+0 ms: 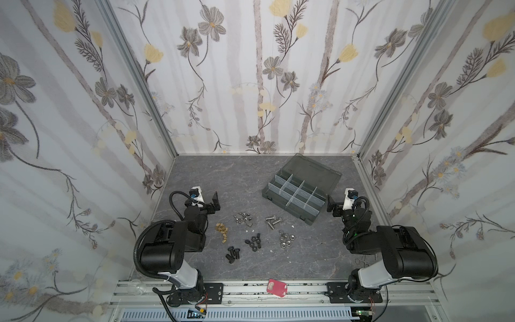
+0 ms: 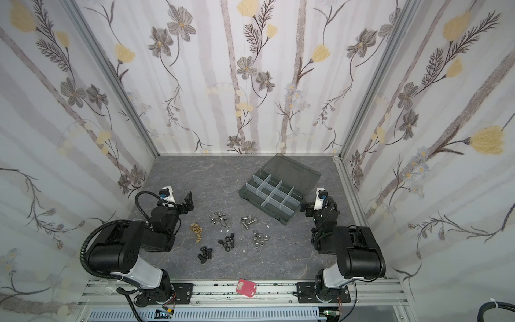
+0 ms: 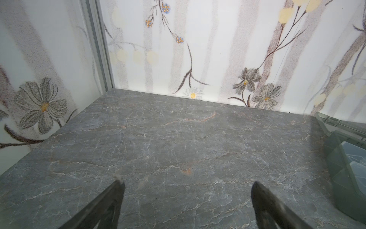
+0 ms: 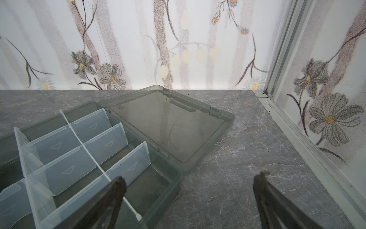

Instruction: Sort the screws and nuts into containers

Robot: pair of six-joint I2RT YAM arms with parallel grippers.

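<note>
A grey divided box (image 1: 307, 216) stands open towards the back right, its lid (image 4: 164, 126) folded back flat; the compartments in view look empty. Separate small piles lie in front of it: brass pieces (image 1: 221, 230), small silver pieces (image 1: 243, 218), silver screws (image 1: 272, 221), silver nuts (image 1: 286, 239), dark nuts (image 1: 254, 242) and black screws (image 1: 232, 254). Left of the piles, my left gripper is open over bare table. My right gripper is also open, at the box's right end, nothing between its fingers.
Bare table (image 3: 171, 141) extends behind my left gripper to the patterned back wall. A red piece (image 1: 276, 287) lies on the front rail. Walls close in both sides.
</note>
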